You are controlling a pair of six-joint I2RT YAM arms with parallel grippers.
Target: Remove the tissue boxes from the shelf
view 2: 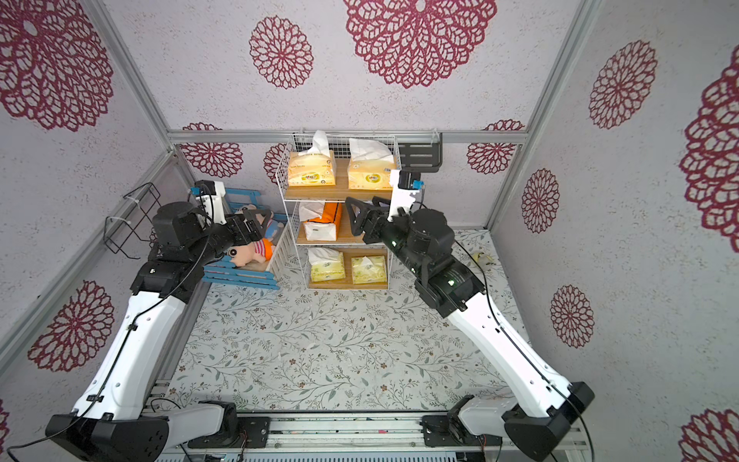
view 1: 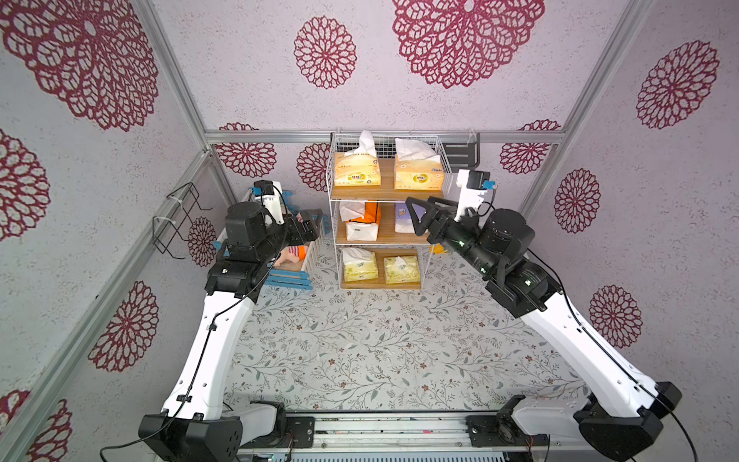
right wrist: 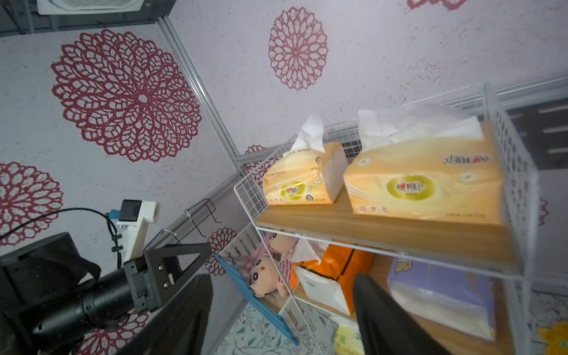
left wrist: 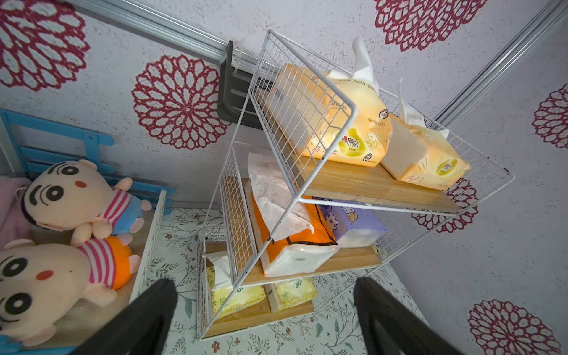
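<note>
A three-tier white wire shelf holds two orange tissue packs, left (view 1: 355, 169) and right (view 1: 417, 174), on top, an orange-and-white pack (left wrist: 295, 248) and a purple pack (right wrist: 440, 295) in the middle, and two yellow packs (view 1: 359, 271) (view 1: 401, 269) at the bottom. My right gripper (view 1: 423, 211) is in front of the middle and upper tiers at their right side, fingers apart with nothing between them. My left gripper (view 1: 305, 227) stands left of the shelf, open and empty, its blurred fingertips low in the left wrist view.
A blue crib (view 2: 238, 281) with plush dolls (left wrist: 59, 284) stands left of the shelf. Wire hooks (view 1: 173, 223) hang on the left wall and a dark rack (view 1: 462, 154) on the back rail. The floor in front of the shelf is clear.
</note>
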